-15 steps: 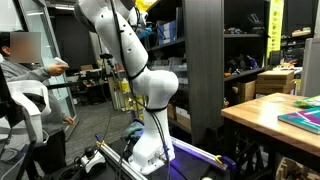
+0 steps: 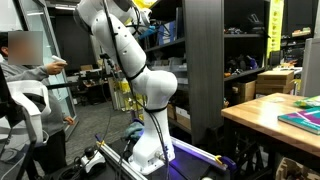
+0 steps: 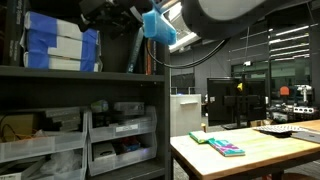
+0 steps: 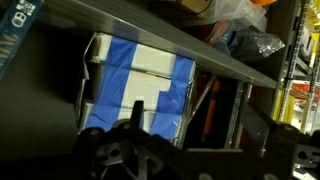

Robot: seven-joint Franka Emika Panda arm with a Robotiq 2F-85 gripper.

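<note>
A stack of white boxes with blue bands [image 4: 150,85] lies on a dark shelf in the wrist view; the same boxes [image 3: 62,45] show at the upper left of exterior view 2. My gripper is open in front of the shelf, its dark fingers apart at the bottom of the wrist view with nothing held between them. In exterior view 2 the gripper [image 3: 97,24] is near the right end of the boxes, dark against the shelf. Whether it touches them I cannot tell.
Clear bins [image 3: 122,135] with assorted items stand below the shelf. A dark upright item [image 4: 212,112] is beside the boxes. The wooden table [image 2: 268,118] carries a colourful flat packet [image 3: 225,147]. A person [image 2: 25,65] stands at the left of exterior view 1, holding a white controller.
The upper part of the arm has shifted slightly at the top of exterior view 1. Its base and the table have stayed put.
</note>
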